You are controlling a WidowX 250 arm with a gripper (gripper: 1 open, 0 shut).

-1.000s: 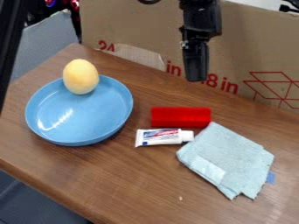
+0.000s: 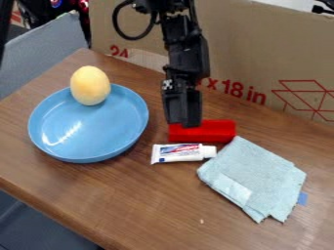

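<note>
My black gripper (image 2: pixel 182 111) hangs low over the left end of a red block (image 2: pixel 209 131), its fingers pointing down and open; whether they touch the block is hard to tell. A white toothpaste tube (image 2: pixel 183 153) lies just in front of the block. A blue plate (image 2: pixel 88 137) sits on the left, with a pale yellow egg-shaped object (image 2: pixel 90 85) at its back edge.
A light blue folded cloth (image 2: pixel 255 178) lies at the right. A cardboard box (image 2: pixel 274 68) stands along the back. The wooden table (image 2: pixel 144 205) is clear at the front, with its edge at the left.
My gripper has come down, and somewhat to the left, from high in front of the cardboard to just over the red block. The objects on the table have not visibly moved.
</note>
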